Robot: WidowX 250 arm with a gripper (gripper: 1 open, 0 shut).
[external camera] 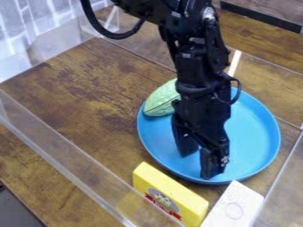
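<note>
The black arm hangs down from the top into a blue plate [253, 142], where its gripper [200, 152] stands open, its two dark fingers low over the plate surface. I cannot see anything clearly held between them. A pale green oblong object [162, 97] lies at the plate's back left, partly behind the arm.
A yellow block [162, 189] and a white object [233, 209] lie in front of the plate. The wooden surface [71, 106] is clear to the left. Transparent walls border the lower left and right.
</note>
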